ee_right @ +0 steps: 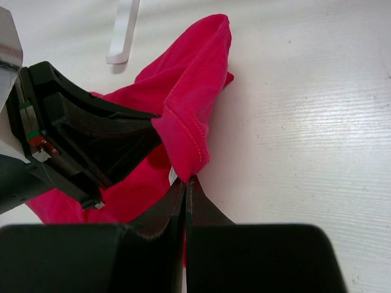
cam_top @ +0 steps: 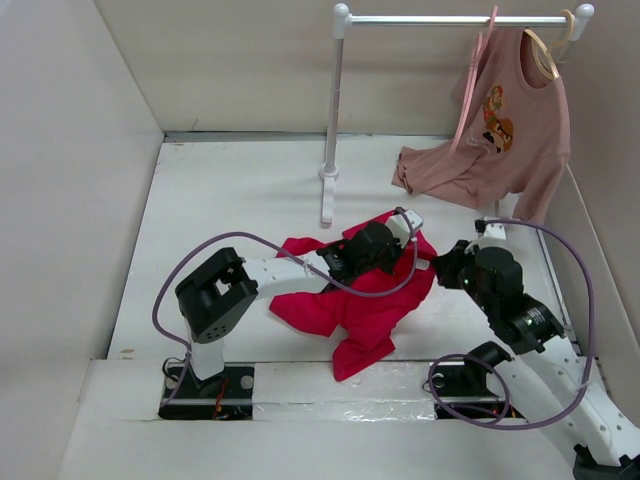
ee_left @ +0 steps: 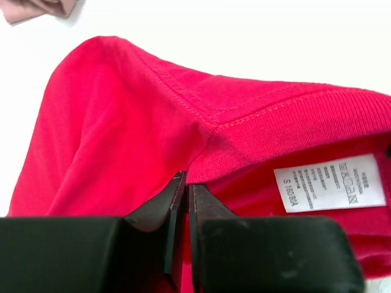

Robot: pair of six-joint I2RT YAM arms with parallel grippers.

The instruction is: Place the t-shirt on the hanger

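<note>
A red T-shirt (cam_top: 355, 330) lies crumpled on the white floor. My left gripper (cam_top: 398, 258) is over its upper right part; in the left wrist view its shut fingertips (ee_left: 179, 201) meet at the collar seam, beside a white size label (ee_left: 330, 183). My right gripper (cam_top: 440, 262) is shut at the shirt's right edge; in the right wrist view a raised fold (ee_right: 192, 116) sits at its fingertips, beside the left gripper. Pink hangers (cam_top: 467, 100) hang on the rack's rail (cam_top: 420, 21).
A dusty-pink shirt (cam_top: 520, 130) hangs on a beige hanger at the right of the rack, its lower part on the floor. The rack's post (cam_top: 330, 120) stands behind the red shirt. The floor at left is clear.
</note>
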